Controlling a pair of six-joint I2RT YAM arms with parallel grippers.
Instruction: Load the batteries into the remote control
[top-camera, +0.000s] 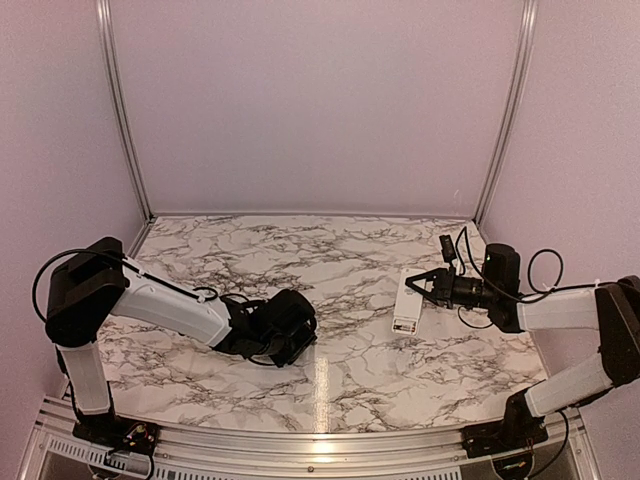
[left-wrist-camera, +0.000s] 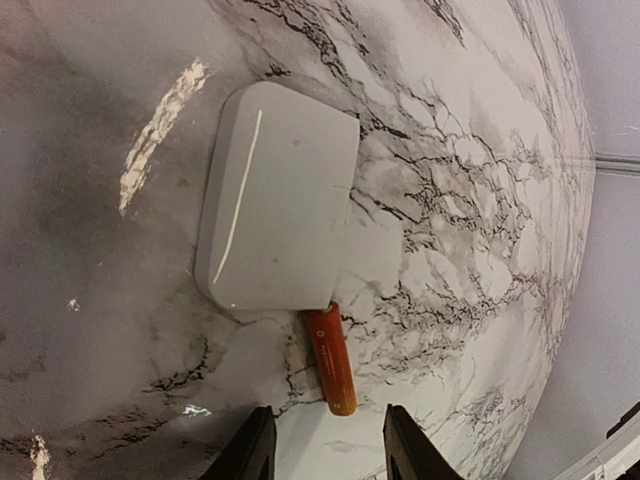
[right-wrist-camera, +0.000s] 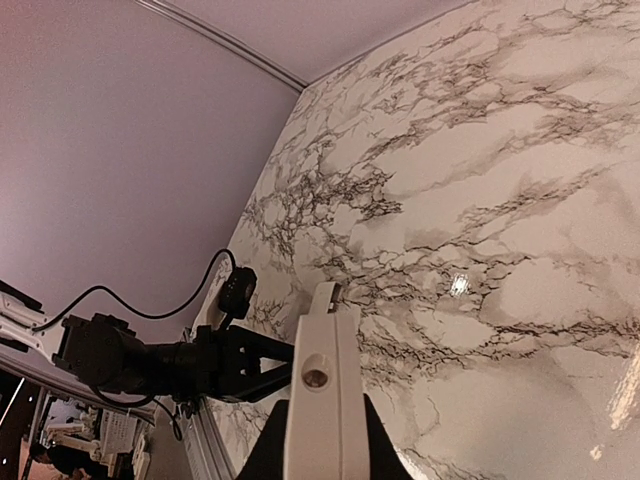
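Note:
A white remote (top-camera: 407, 305) is held by my right gripper (top-camera: 425, 285), which is shut on it; in the right wrist view it (right-wrist-camera: 325, 400) stands in the fingers. My left gripper is over the marble table, fingertips apart. Just beyond them lies an orange battery (left-wrist-camera: 334, 365), one end touching a white battery cover or case (left-wrist-camera: 275, 200). Whether another battery lies there is hidden or cannot be seen. In the top view the left arm covers both.
The marble table (top-camera: 320, 250) is clear at the back and middle. Pale walls enclose it at back and sides, with a metal rail (top-camera: 310, 440) along the front.

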